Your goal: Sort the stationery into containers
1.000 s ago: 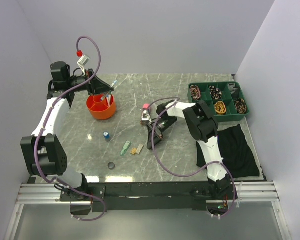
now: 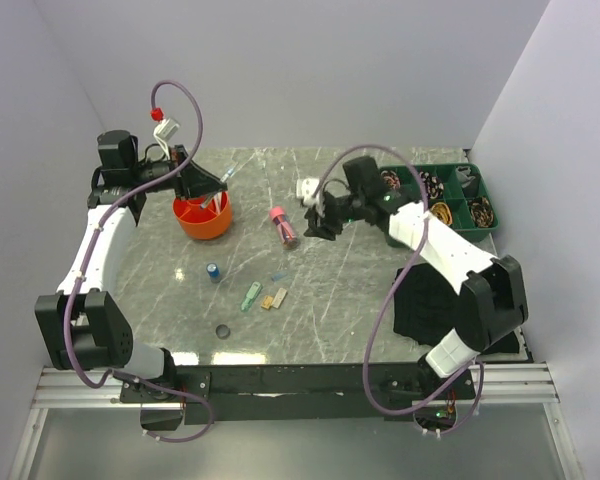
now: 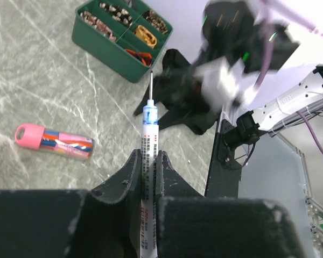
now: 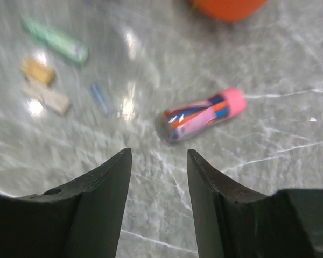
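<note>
My left gripper is shut on a white pen (image 3: 149, 134), whose metal tip points up in the left wrist view. From the top, that gripper and pen are just above the right side of the orange round container (image 2: 208, 226), which has white items inside. My right gripper is open, nothing between its fingers. Beyond them lies a clear tube with a pink cap (image 4: 234, 101) and colourful contents. On the table are a green cutter-like item (image 2: 251, 296), a yellow block (image 2: 267, 302), a whitish block (image 2: 280, 297) and a small blue piece (image 2: 279, 275).
A green compartment tray (image 2: 470, 236) holding several bundles stands at the back right, partly behind my right arm. Black cloth (image 2: 420, 305) lies at right. A blue cylinder (image 2: 213, 270) and a dark ring (image 2: 223, 331) lie at left. The front middle is clear.
My right gripper has moved back and slightly right, its elbow swinging far right over the cloth. The capped tube is now clear of it. The left gripper has shifted slightly, still holding the pen.
</note>
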